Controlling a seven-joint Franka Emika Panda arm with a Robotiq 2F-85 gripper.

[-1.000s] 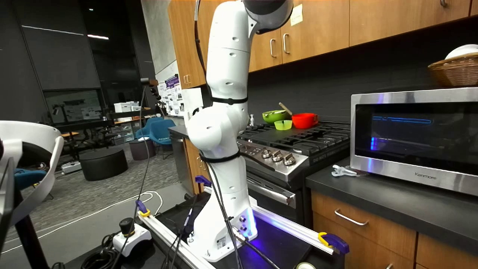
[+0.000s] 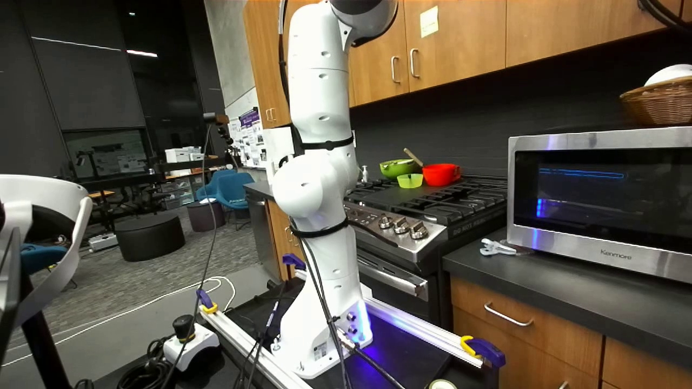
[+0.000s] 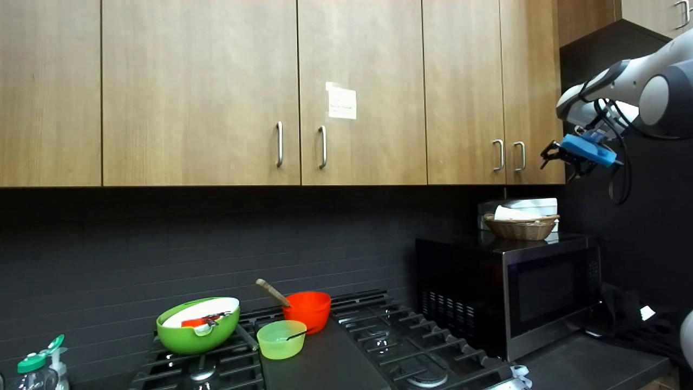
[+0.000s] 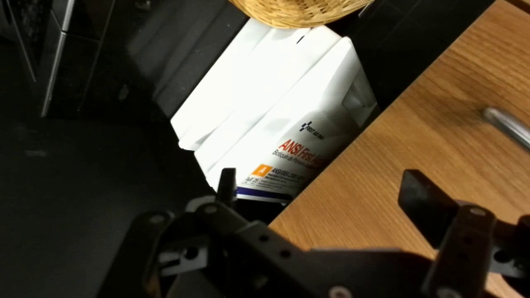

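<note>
In the wrist view my gripper is open, its two black fingers wide apart and nothing between them. Past the fingers appears a wooden cabinet (image 4: 387, 164), with part of a metal handle (image 4: 511, 130) at the right edge. Exterior view 2 has the gripper (image 3: 549, 156) at the right, in front of the cabinet doors near their lower edge. Two upright handles, one left (image 3: 498, 155) and one right (image 3: 521, 156), sit close together there. Exterior view 1 shows the arm (image 2: 321, 97), but its gripper is out of frame.
A white first aid box (image 4: 298, 149) and a wicker basket (image 3: 520, 229) stand on the microwave (image 3: 455, 292), below the gripper. The stove (image 3: 351, 364) bears a green bowl (image 3: 182, 339), a red pot (image 3: 310, 310) and a light green cup (image 3: 280, 348).
In exterior view 1 the upper arm has swung to the left and slightly upward. The arm's base, cookware and microwave stay as they were.
</note>
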